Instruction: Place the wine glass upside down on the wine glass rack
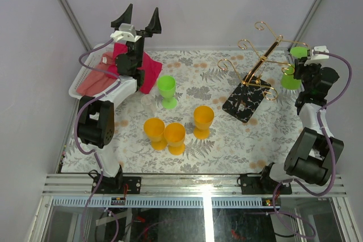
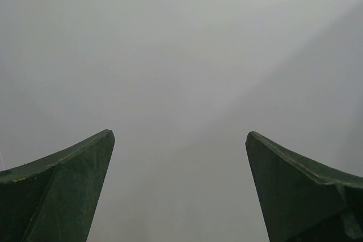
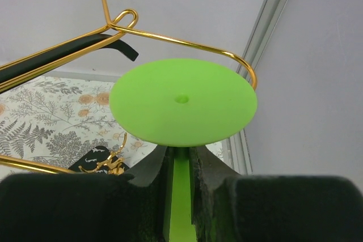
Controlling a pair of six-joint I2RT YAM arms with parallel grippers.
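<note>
My right gripper (image 1: 300,63) is shut on the stem of a green wine glass (image 3: 182,114), which is upside down, its round foot on top, at the right side of the gold wine glass rack (image 1: 255,77). In the right wrist view a rack wire curves behind the foot; whether it touches the glass I cannot tell. My left gripper (image 1: 142,18) stands open high at the back left, with only bare wall between its fingers in the left wrist view.
A second green glass (image 1: 167,89), a clear glass (image 1: 148,105) and several orange glasses (image 1: 203,118) stand mid-table. A white basin (image 1: 76,89) with pink cloths is at the left. The rack's black base (image 1: 235,106) sits right of centre.
</note>
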